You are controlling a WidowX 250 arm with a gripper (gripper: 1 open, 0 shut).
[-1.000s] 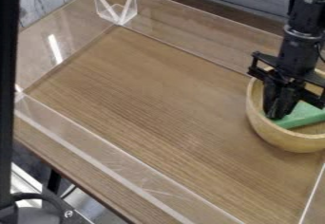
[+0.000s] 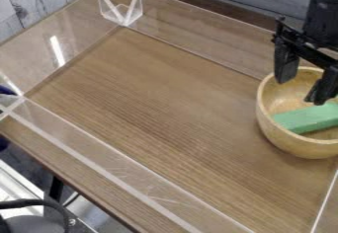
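A light tan bowl (image 2: 275,127) sits at the right of the wooden table, cut off by the frame's edge. A green rectangular piece (image 2: 309,118) lies inside it. My black gripper (image 2: 301,73) hangs over the bowl's back part, above the green piece, with its fingers pointing down. Whether its fingers are apart or closed is hard to make out; the green piece lies below them.
The wooden tabletop (image 2: 132,109) is clear through the middle and left, edged with clear plastic panels. A white angular mark or clip (image 2: 121,8) is at the back left. A grey wall stands behind the table.
My gripper has risen out of the bowl. The green piece is now more exposed, lying in the bowl's lower right part.
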